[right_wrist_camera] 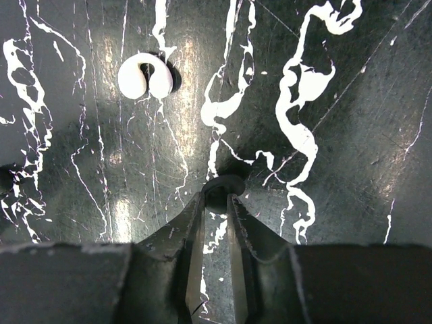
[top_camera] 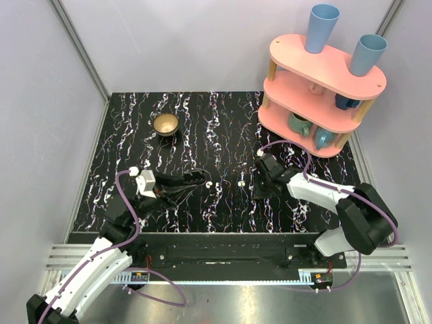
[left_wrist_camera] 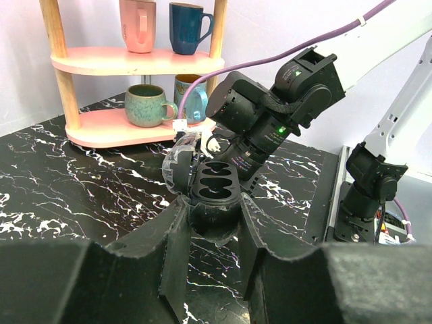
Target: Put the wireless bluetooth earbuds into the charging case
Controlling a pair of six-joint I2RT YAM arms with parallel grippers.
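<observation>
My left gripper is shut on the dark charging case (left_wrist_camera: 216, 181), which is held above the table with its lid raised and several round hollows facing up. In the top view the case (top_camera: 194, 177) is left of centre. On the right, my gripper points down at the table, its fingers open by a narrow gap. A small black curved earbud (right_wrist_camera: 226, 184) lies at its fingertips, partly covered by them; no firm hold shows. A white C-shaped earbud (right_wrist_camera: 145, 75) rests on the tabletop farther up and left in that view.
The pink shelf (top_camera: 324, 71) with cups and mugs stands at the back right. A small brown bowl (top_camera: 166, 124) sits at the back left. Black marbled tabletop (top_camera: 226, 135) lies free between them. A dark round shape (right_wrist_camera: 7, 179) at the right wrist view's left edge is unclear.
</observation>
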